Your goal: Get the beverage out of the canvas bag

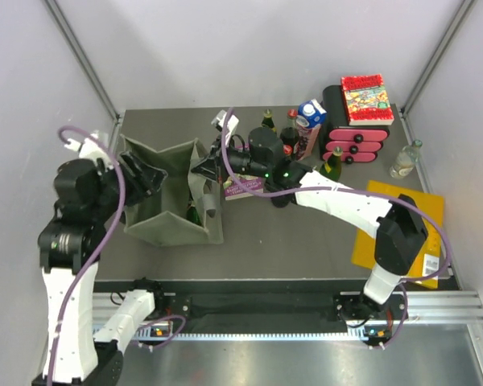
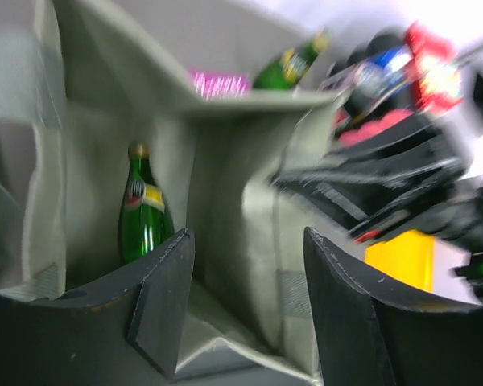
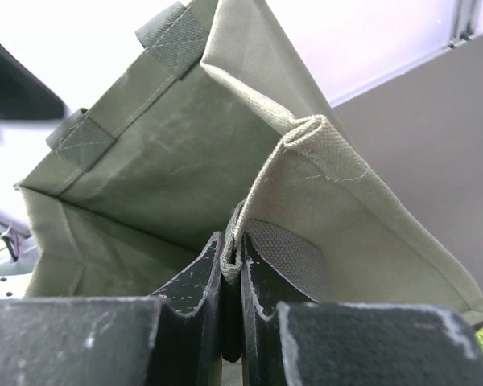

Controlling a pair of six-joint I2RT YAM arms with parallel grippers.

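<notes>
The open canvas bag (image 1: 173,229) stands on the left of the table; a green bottle (image 2: 142,213) is inside, mostly hidden from above. My right gripper is shut on the rim of the bag's right side, the fabric folded between its fingertips. My left gripper hangs above the bag's left part, looking down into it, fingers apart with nothing seen between them.
Several bottles (image 1: 332,169), a milk carton (image 1: 310,117) and a pink book (image 1: 243,186) stand or lie right of the bag. A black drawer box (image 1: 354,141) is at the back, a yellow folder (image 1: 362,249) at the right.
</notes>
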